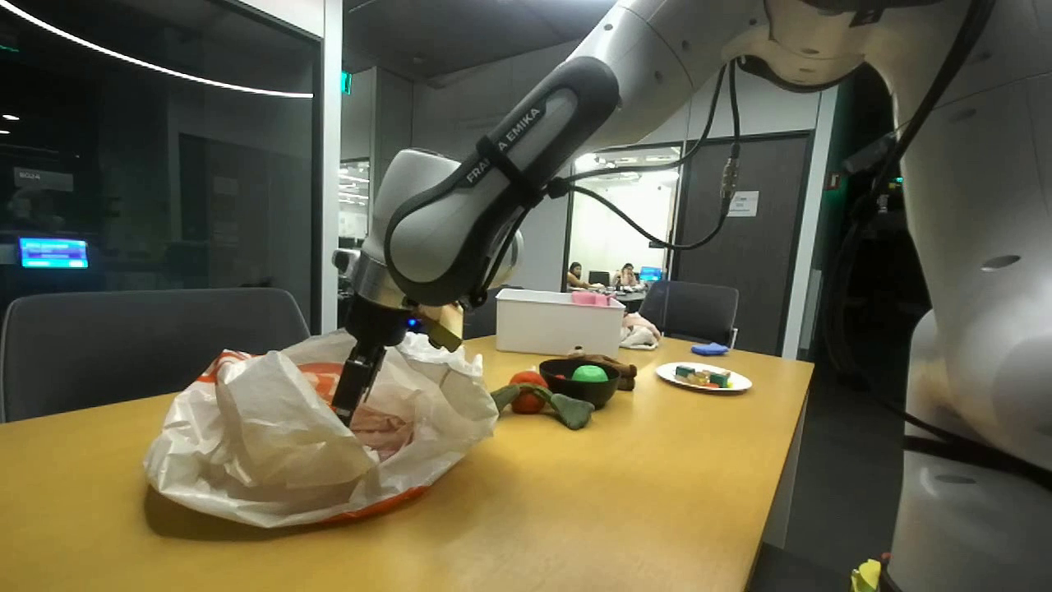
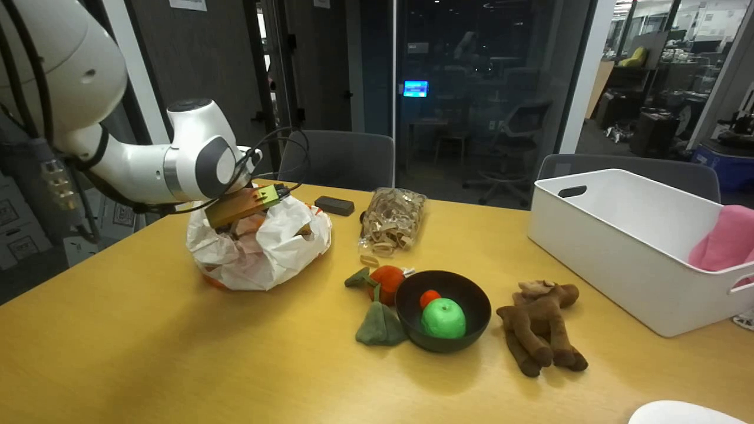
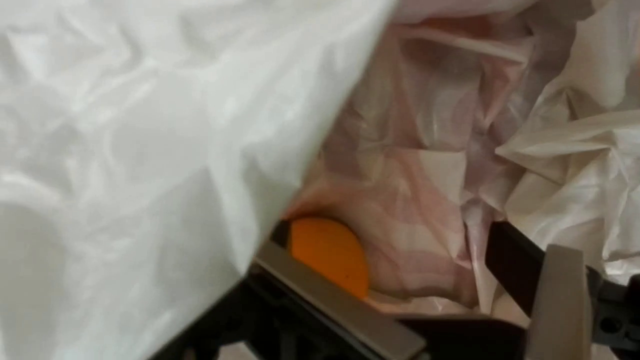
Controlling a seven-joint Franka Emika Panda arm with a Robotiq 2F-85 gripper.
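A crumpled white plastic bag (image 1: pixel 256 434) with orange print lies on the table, its mouth spread open. My gripper (image 1: pixel 352 400) reaches down into that mouth. In the wrist view the gripper is open, its two fingers wide apart. An orange round object (image 3: pixel 331 255) shows inside the bag, close beside the left finger and partly covered by it. Pinkish, see-through bag folds (image 3: pixel 414 204) lie between the fingers. A white flap of the bag (image 3: pixel 132 138) hangs over the left of the wrist view and hides part of the left finger.
Right of the bag are a bag of brown pieces (image 2: pixel 396 215), a red-orange toy with green leaves (image 2: pixel 386 285), a black bowl (image 2: pixel 475 328) holding a green toy, a brown plush (image 2: pixel 544 321) and a white bin (image 2: pixel 601 240). The front table is clear.
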